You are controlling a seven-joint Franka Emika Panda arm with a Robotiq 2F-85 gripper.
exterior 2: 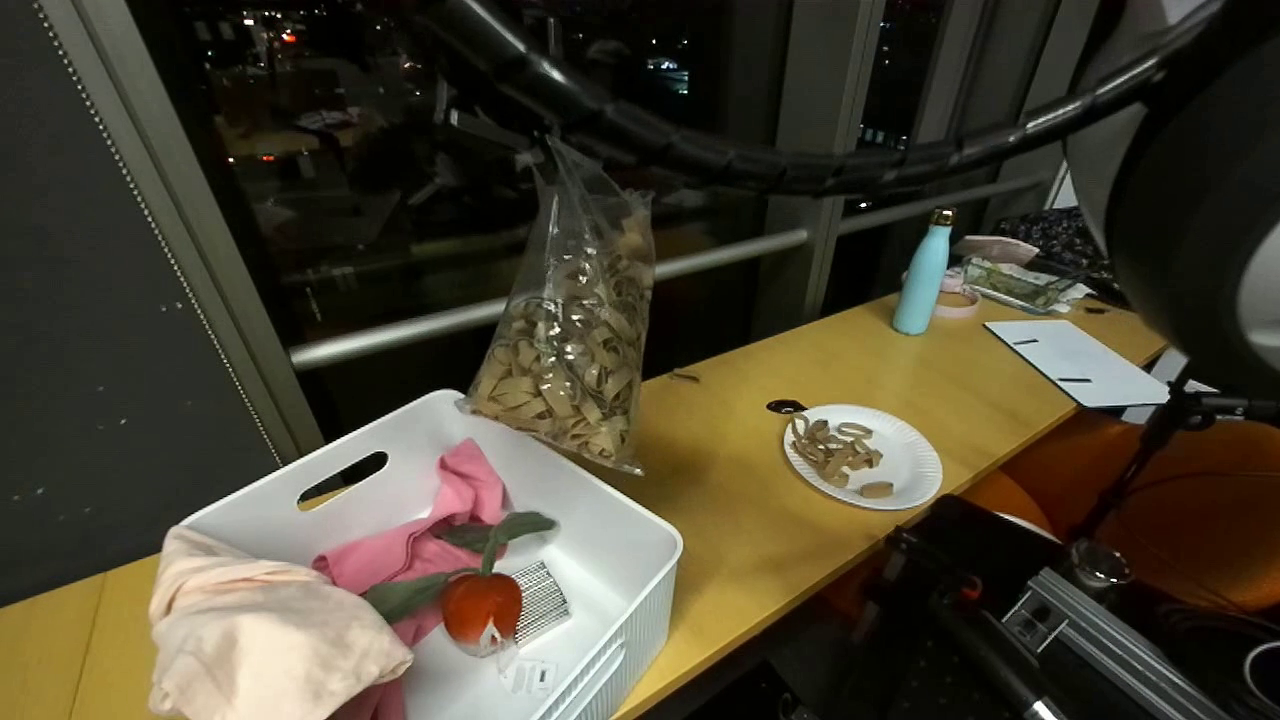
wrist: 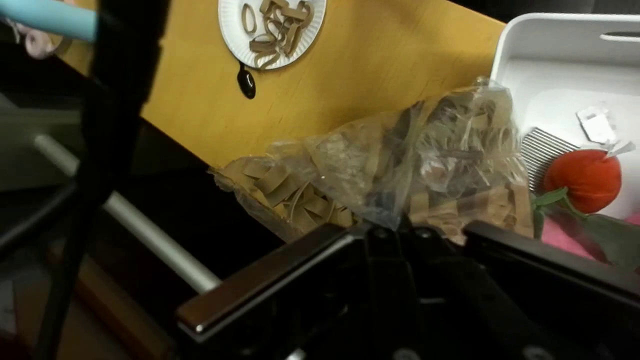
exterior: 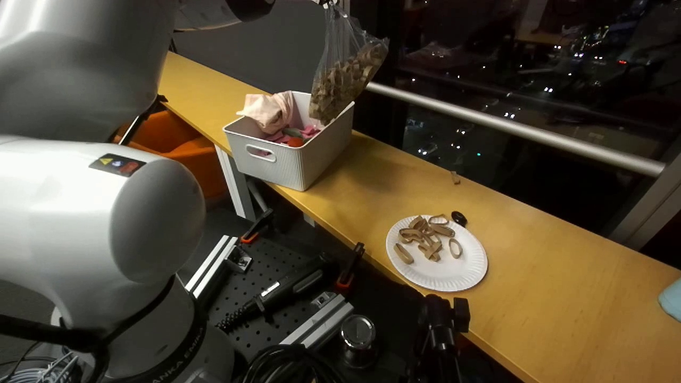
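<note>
A clear plastic bag (exterior 2: 564,348) full of tan rubber bands hangs in the air beside the white bin (exterior 2: 624,516), its bottom close to the bin's rim. In the wrist view my gripper is shut on the gathered top of the bag (wrist: 468,162), which spreads out beyond the fingertips. Exterior view 1 shows the bag (exterior: 348,76) over the bin's back right side, while the gripper is mostly cut off by the top edge. Inside the bin lie a red stuffed fruit (exterior 2: 482,610) with green leaves, a pink cloth (exterior 2: 402,540) and a cream cloth (exterior 2: 258,636).
A white paper plate (exterior: 440,274) with several loose bands sits on the table (exterior: 542,274), a black spoon (wrist: 246,83) beside it. A blue bottle (exterior 2: 924,278) stands farther along. The window rail (exterior: 511,124) runs behind. Table between bin and plate is clear.
</note>
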